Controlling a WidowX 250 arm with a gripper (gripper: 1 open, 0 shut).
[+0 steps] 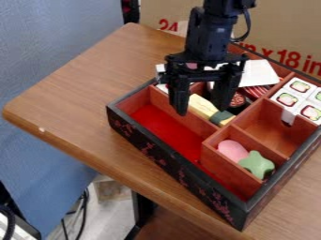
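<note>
My black gripper [200, 98] hangs open over the upper-middle of a dark bento box [131, 129], its two fingers spread above a pale yellow piece [201, 106] with a dark end in a compartment. Whether it touches the piece I cannot tell. The box's lower-left red compartment [164, 126] is empty. A pink piece [232, 149] and a green star piece [256, 164] share the front-right compartment. White sushi-like pieces [292, 97] fill the right side, and red slices sit at the back.
The wooden table [82, 94] is clear to the left of the box. A cardboard box [288, 33] stands behind, and a white paper [258, 73] lies at the back.
</note>
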